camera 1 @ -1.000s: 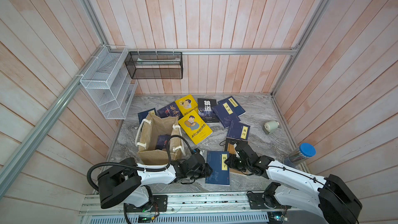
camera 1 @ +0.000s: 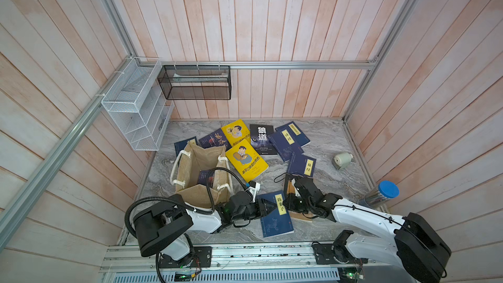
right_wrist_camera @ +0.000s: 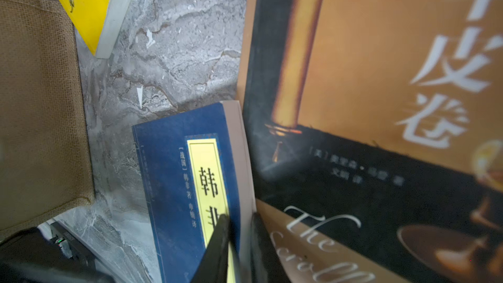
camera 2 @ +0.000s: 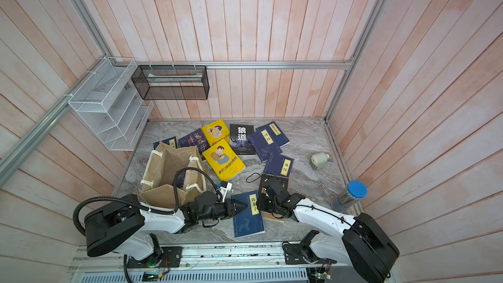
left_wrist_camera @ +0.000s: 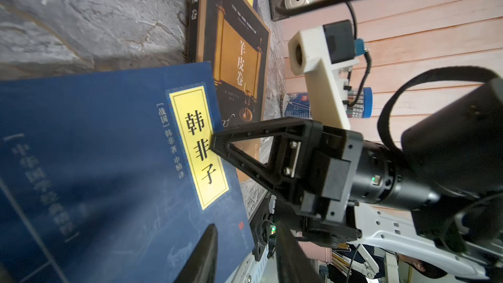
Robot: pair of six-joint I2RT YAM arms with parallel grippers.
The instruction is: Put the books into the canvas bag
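Observation:
A blue book with a yellow label (camera 1: 272, 225) lies near the table's front edge. My left gripper (camera 1: 273, 207) reaches over it from the left. In the left wrist view its two fingers (left_wrist_camera: 200, 259) show apart in front of the book's near corner; whether they pinch anything cannot be seen. From the other side, my right gripper stands part open, its fingers at the book's right edge, over the label side. Beneath that edge lies the brown-and-black scroll book (left_wrist_camera: 238, 57). The canvas bag (camera 1: 183, 170) stands open at the left, a dark book (camera 1: 205, 178) inside.
Behind the bag and arms lie two yellow books (camera 1: 246, 161), a black book (camera 1: 263, 139) and several dark blue ones (camera 1: 301, 165). At the right are a pale green roll (camera 1: 343, 159) and a blue-lidded jar (camera 1: 387, 189). Clear table lies around the roll.
My left gripper has moved to the right, over the blue book, and its wrist has turned. The book has turned slightly. My right gripper has shifted slightly left along the label side.

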